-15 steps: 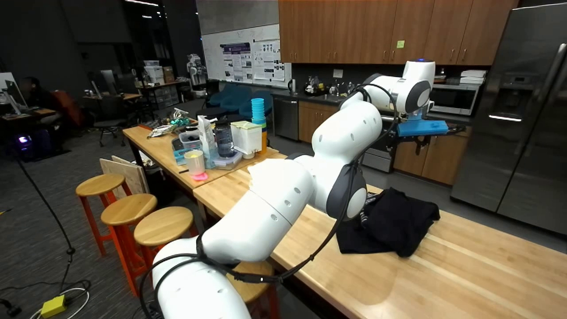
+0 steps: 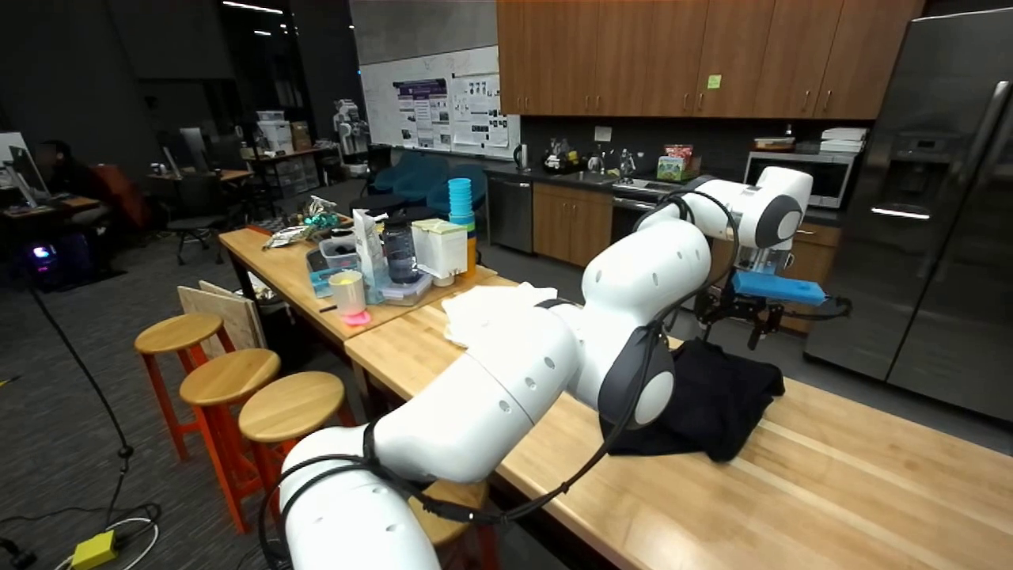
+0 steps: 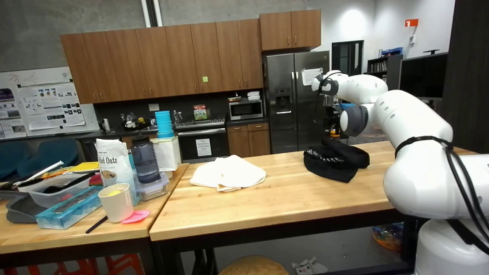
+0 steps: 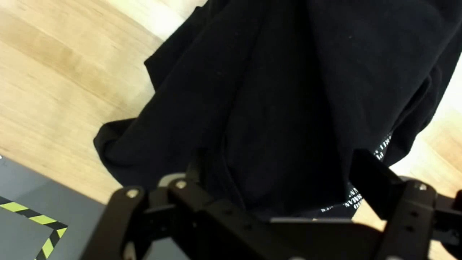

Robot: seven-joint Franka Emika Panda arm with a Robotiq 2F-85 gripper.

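A crumpled black cloth point(image 2: 707, 399) with white lettering lies on the wooden table; in exterior view 2 the black cloth point(image 3: 337, 158) is bunched toward the far right. My gripper point(image 2: 731, 332) hangs above the cloth's far side in exterior view 1. Seen from the wrist, the gripper is open, its fingers point(image 4: 372, 182) wide apart over the black fabric point(image 4: 277, 108). Nothing is held between them. How far the fingertips stand above the cloth is hard to tell. In exterior view 2 the arm mostly hides the gripper.
A folded white cloth point(image 3: 229, 173) rests at the table's other end. The adjoining table carries a mug point(image 3: 116, 201), a dark bottle point(image 3: 145, 160), an oats bag point(image 3: 114, 165) and stacked blue cups point(image 3: 164, 123). Bare tabletop point(image 2: 855, 475) lies to the right of the black cloth.
My gripper has come down and slightly right, closer to the black cloth, and the wrist has tilted. The cloth looks nearly the same, though the arm now hides more of its left side.
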